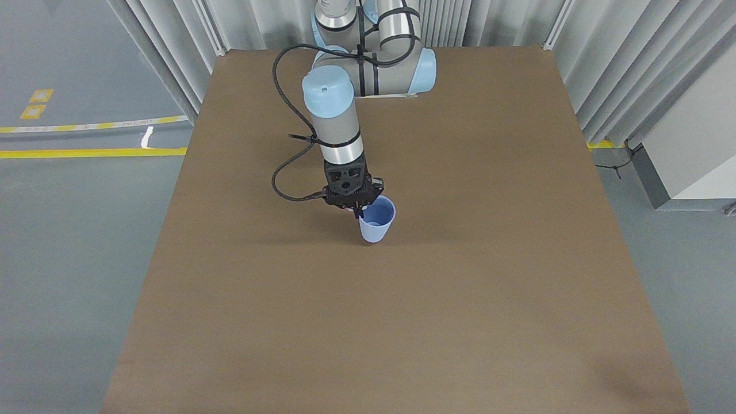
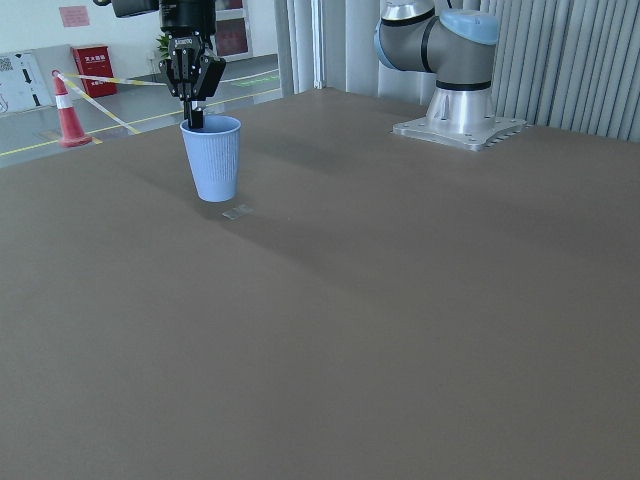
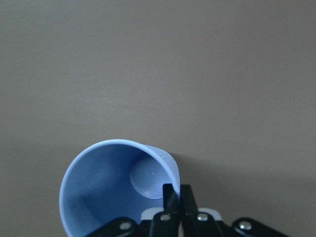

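A pale blue plastic cup point(image 1: 374, 230) hangs close to upright from my gripper, just above the brown table point(image 1: 394, 310); in the left view the cup point(image 2: 212, 165) is upright. My black gripper point(image 1: 359, 211) is at the cup's rim. In the wrist view the gripper is shut on the rim of the cup point(image 3: 103, 182), one finger inside and the other outside.
The robot's base point(image 2: 458, 125) stands at the back of the table. The rest of the tabletop is bare, with wide free room around the cup. A small clear tag-like patch point(image 2: 237, 212) lies beside the cup.
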